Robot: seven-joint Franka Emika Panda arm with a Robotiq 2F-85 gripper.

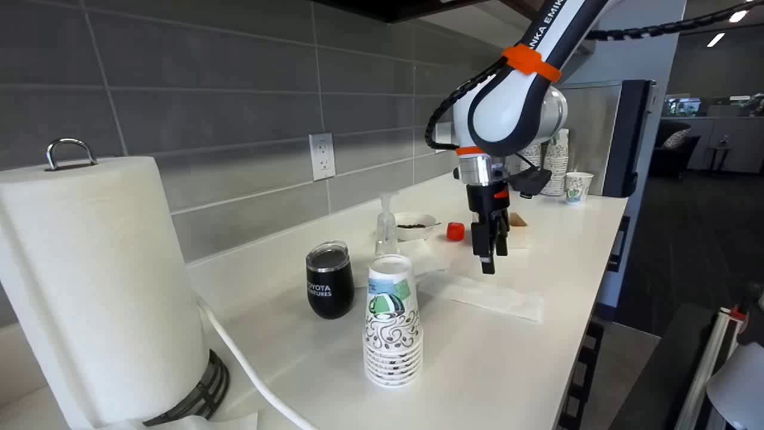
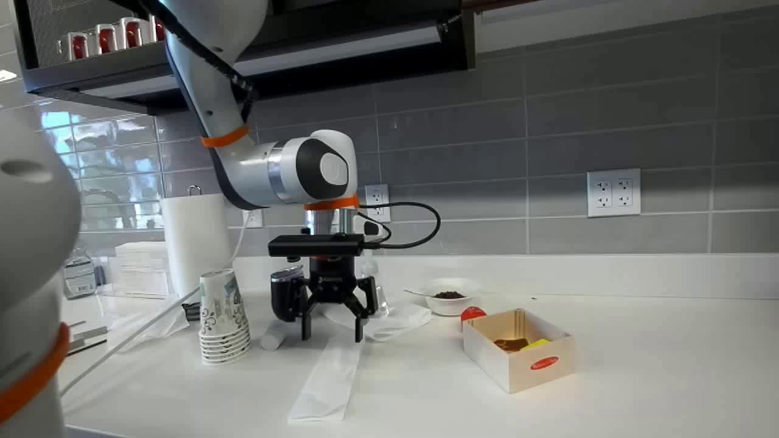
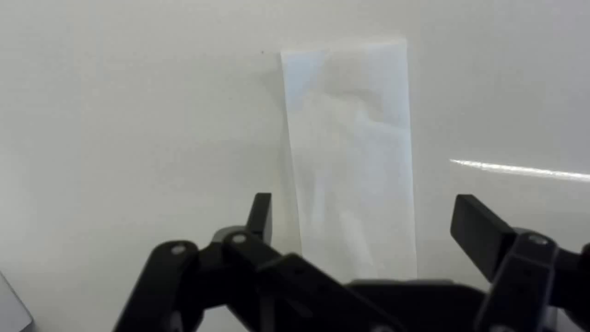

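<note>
My gripper (image 2: 332, 332) hangs open above the counter, fingers pointing down with nothing between them. Below it lies a flat strip of white paper napkin (image 3: 351, 166). From the wrist camera, that strip runs between the two spread fingers, one on each side. In exterior view 2, the napkin strip (image 2: 326, 383) stretches from under the gripper toward the counter's front. A gap shows between the fingertips and the counter. The gripper's body hides the strip's near end in the wrist view.
A stack of paper cups (image 1: 393, 322) and a black tumbler (image 1: 330, 279) stand beside the gripper. Behind are a clear bottle (image 1: 387, 228), a white bowl (image 2: 447, 298) and crumpled paper. A wooden box (image 2: 518, 349) sits to the right in exterior view 2, with clear counter beyond it.
</note>
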